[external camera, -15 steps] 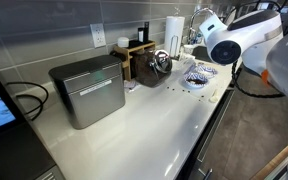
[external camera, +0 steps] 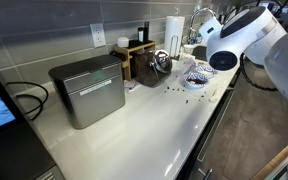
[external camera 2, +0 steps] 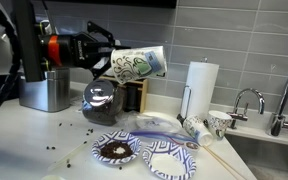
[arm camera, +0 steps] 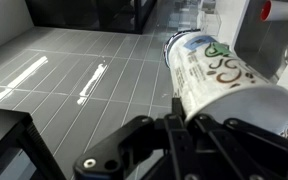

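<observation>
A white cup with printed patterns (external camera 2: 139,63) is held in the air, lying nearly sideways, above the counter. My gripper (external camera 2: 106,54) is shut on it at its left end. Up close in the wrist view, the cup (arm camera: 216,72) shows its pale open mouth by the dark fingers (arm camera: 174,141); exactly how they grip its rim is hard to make out. Below it on the counter are a blue-patterned plate (external camera 2: 104,158) with dark bits on it and a second blue-rimmed plate (external camera 2: 169,160), its middle white. In exterior view 1 the gripper is hidden or out of frame.
Two more patterned cups, one lying (external camera 2: 196,130) and one upright (external camera 2: 219,122), are by the sink (external camera 2: 269,150). Behind stand a paper towel roll (external camera 2: 201,85) and a round dark pot (external camera 2: 102,102). Dark crumbs dot the counter; its near stretch (external camera: 124,145) is clear.
The white arm has shifted slightly in exterior view 1, its rounded joint sitting a little lower than a second ago. Objects on the counter look unmoved.
</observation>
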